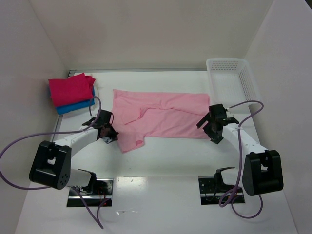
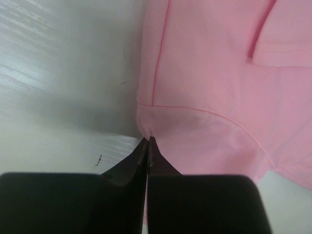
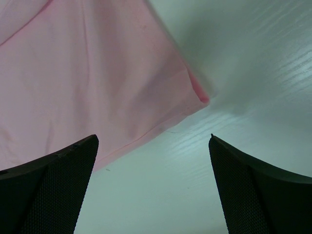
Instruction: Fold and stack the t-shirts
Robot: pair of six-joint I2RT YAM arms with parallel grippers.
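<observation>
The pink t-shirt (image 1: 165, 122) lies spread across the table, its upper part folded over and a sleeve (image 1: 130, 141) sticking out at the lower left. In the left wrist view, the fingertips of my left gripper meet on the shirt's side edge, just below the sleeve seam, with the cloth (image 2: 195, 87) drawn to them. At the shirt's lower right corner, my right gripper (image 1: 206, 132) hovers with its fingers wide apart. That corner (image 3: 197, 97) lies beyond and between the open fingers in the right wrist view; nothing is held there.
At the back left, a red folded garment (image 1: 71, 91) rests on a blue one (image 1: 75, 108). An empty white basket (image 1: 233, 63) stands at the back right, near the shirt's edge. Bare table (image 1: 161, 158) shows in front of the shirt.
</observation>
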